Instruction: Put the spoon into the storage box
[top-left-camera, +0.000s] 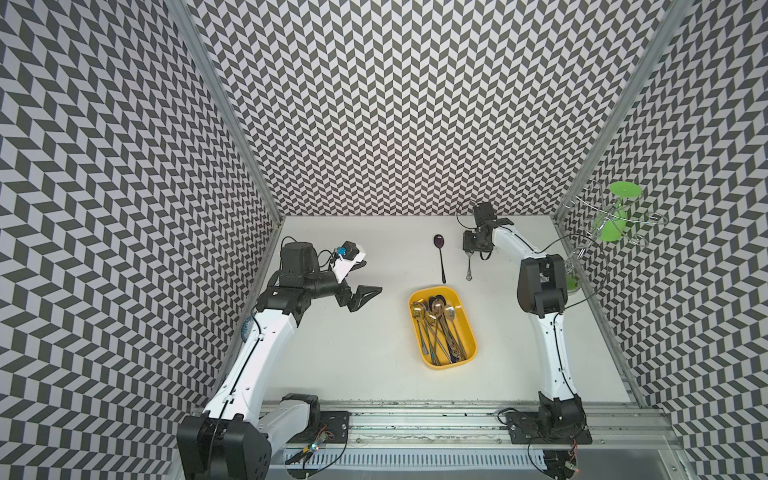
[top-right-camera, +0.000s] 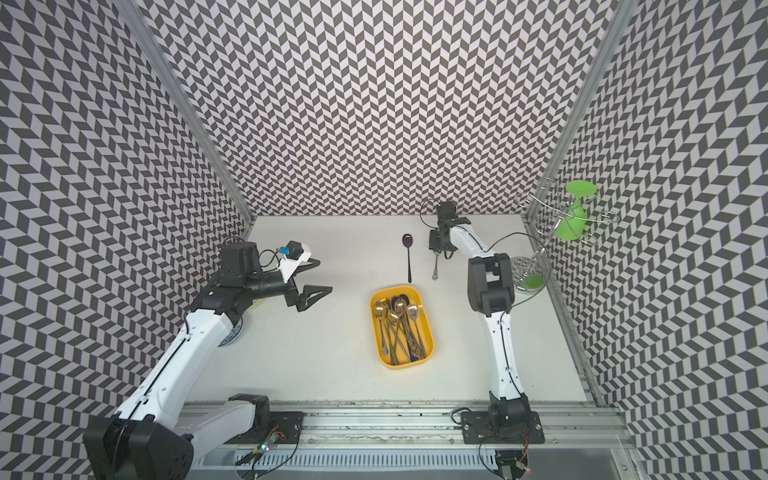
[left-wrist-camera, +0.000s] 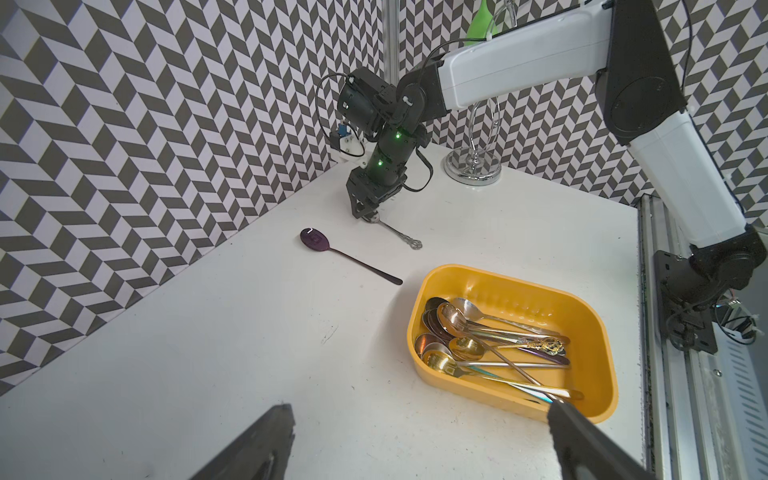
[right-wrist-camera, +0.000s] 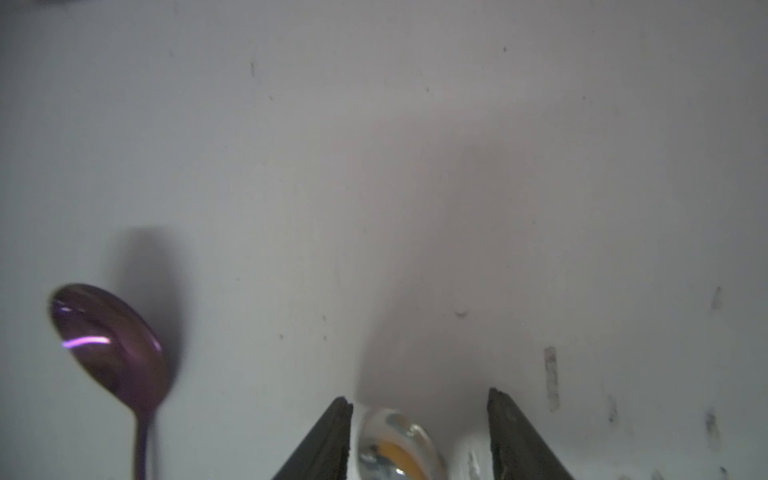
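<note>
A silver spoon lies on the white table; its ornate handle end (top-left-camera: 469, 276) sticks out from under my right arm in both top views. In the right wrist view its shiny bowl (right-wrist-camera: 396, 448) sits between the parted fingers of my right gripper, nearer the left one. Left of it rests a purple spoon (right-wrist-camera: 116, 348) with a dark handle. The yellow storage box (top-left-camera: 470, 332) stands closer to the front, holding several spoons and forks. My left gripper is open and empty, over the table left of the box.
A wire rack with green glasses (top-left-camera: 611, 228) stands at the right wall. Partly hidden by my left arm is a patterned bowl (top-right-camera: 232, 334). Bare table lies between my left gripper and the box.
</note>
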